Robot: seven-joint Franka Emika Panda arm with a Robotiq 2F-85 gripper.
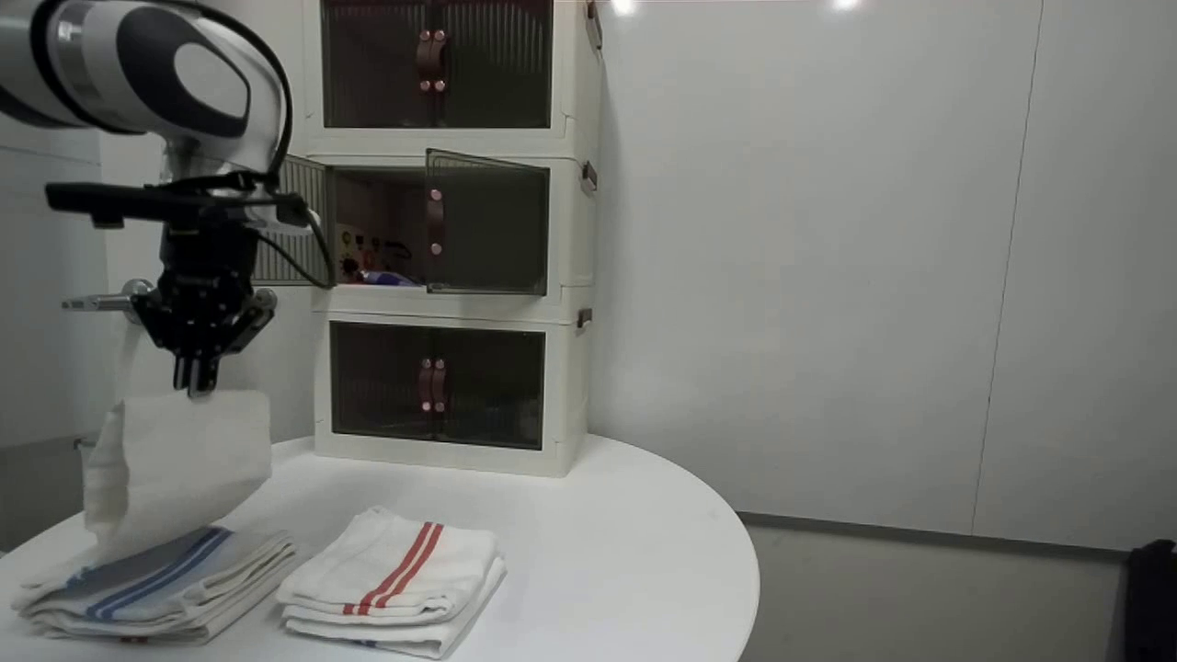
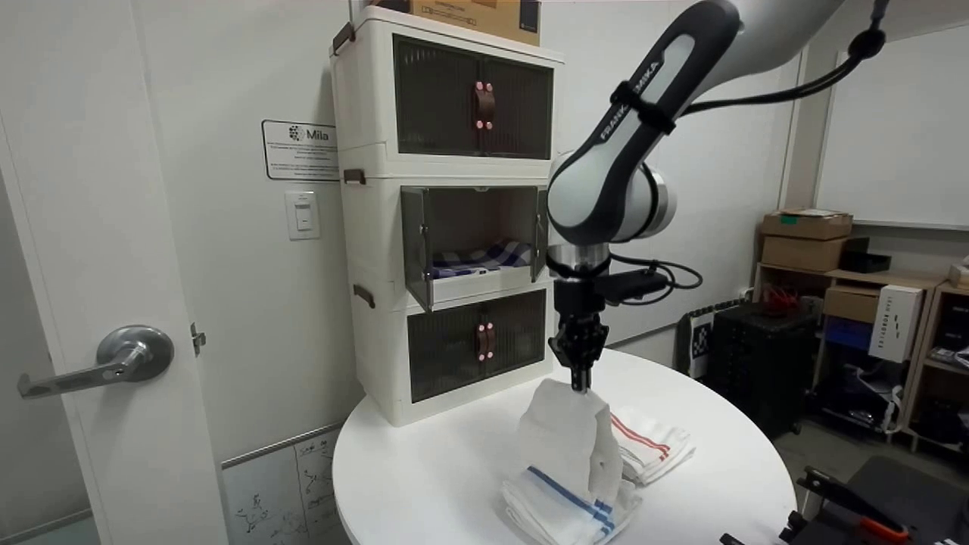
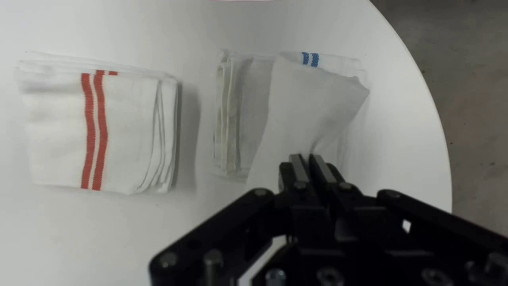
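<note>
My gripper (image 1: 197, 381) is shut on a plain white cloth (image 1: 188, 458), pinched at its upper edge and hanging down. In exterior view 2 the cloth (image 2: 565, 431) droops from the fingertips over the blue-striped towel stack (image 2: 549, 504), and its lower end appears to touch the stack. From the wrist, the cloth (image 3: 304, 109) covers much of that folded stack (image 3: 231, 114). Beside it lies a folded towel stack with red stripes (image 3: 57, 128), apart from the gripper.
A white cabinet (image 1: 574, 386) stands at the back of the round white table (image 1: 629, 552). Its middle doors are open, with blue patterned cloth (image 2: 481, 259) inside; the upper and lower doors are closed. The table's right side is clear in exterior view 1.
</note>
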